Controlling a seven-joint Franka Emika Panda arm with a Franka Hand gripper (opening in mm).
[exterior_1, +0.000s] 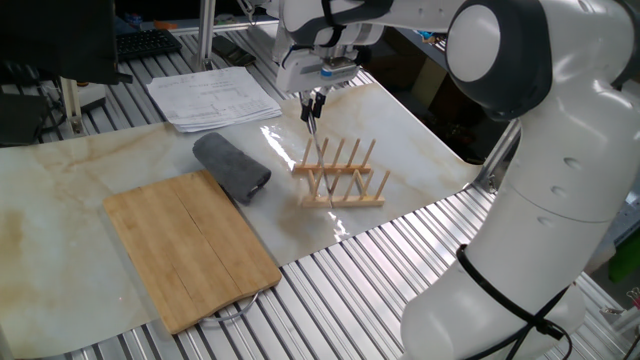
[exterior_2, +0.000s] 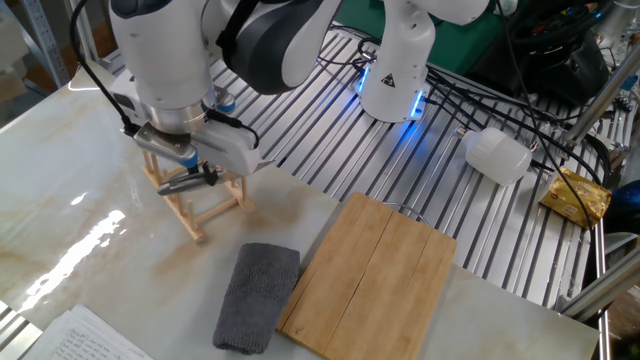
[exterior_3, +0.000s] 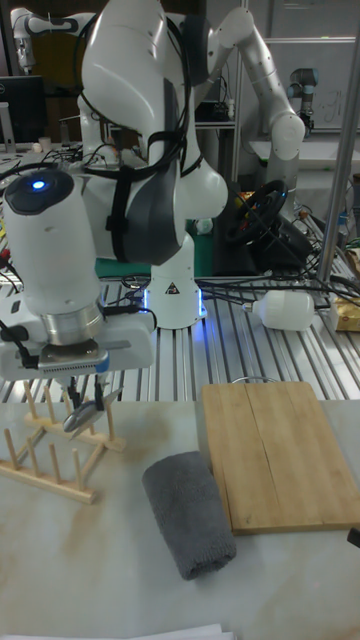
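My gripper (exterior_1: 312, 106) is shut on a slim metal knife (exterior_1: 319, 150), whose blade slants down among the pegs of a small wooden rack (exterior_1: 345, 203). Seen in exterior view 2, the knife's grey handle (exterior_2: 186, 184) lies across the fingers above the rack (exterior_2: 190, 220). Exterior view 3 has the gripper (exterior_3: 89, 390) over the rack's right part, with the knife (exterior_3: 85, 414) tilted. Whether the blade's tip touches the rack or the table is unclear.
A wooden cutting board (exterior_1: 190, 245) and a rolled grey towel (exterior_1: 232, 167) lie to the rack's left in exterior view 1. Papers (exterior_1: 213, 98) rest behind them. The marbled tabletop (exterior_1: 60, 230) is bare at far left.
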